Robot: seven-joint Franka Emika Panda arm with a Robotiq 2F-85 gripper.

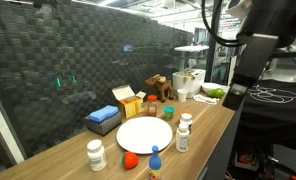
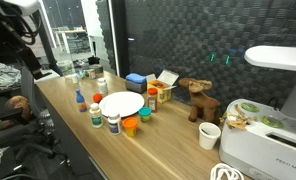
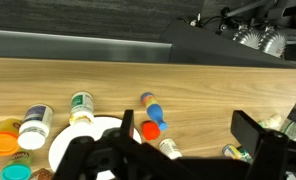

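Observation:
My gripper is open in the wrist view, its dark fingers wide apart with nothing between them. It is raised above the wooden table (image 3: 208, 80). Below the gap lie a bottle with a blue top (image 3: 153, 108) and a red tomato-like ball (image 3: 150, 131). Left of them is a white plate (image 1: 145, 132), partly hidden by a finger in the wrist view. A white-capped bottle (image 1: 182, 138) stands beside the plate, with another white-lidded jar (image 1: 186, 121) farther along. A white jar (image 1: 96, 153) sits at the plate's other side.
Along the back are a blue stack (image 1: 103, 113), an open yellow box (image 1: 129, 103), a red-capped jar (image 2: 152, 98) and a brown plush animal (image 2: 202, 101). An orange cup (image 2: 131, 126) and green-lidded jar (image 2: 146, 115) stand near the plate. Bare table shows toward the white planter.

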